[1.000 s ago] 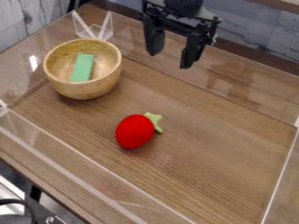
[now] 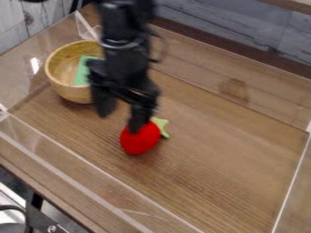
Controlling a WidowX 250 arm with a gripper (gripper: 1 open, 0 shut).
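A red rounded object (image 2: 138, 137) with a small pale green piece beside it lies on the wooden surface, just below my dark gripper, which is motion-blurred over the middle of the view. Its fingers reach down on either side above the red object; whether they are open or shut is unclear. A tan bowl (image 2: 61, 75) with a green item inside sits at the upper left, partly behind the gripper.
The wooden table (image 2: 231, 164) is clear on the right and in front. Raised edges run along the back and sides, and a dark cable lies at the lower left corner.
My gripper has come forward and down from the back of the table to over the red object. The red object and bowl appear unmoved.
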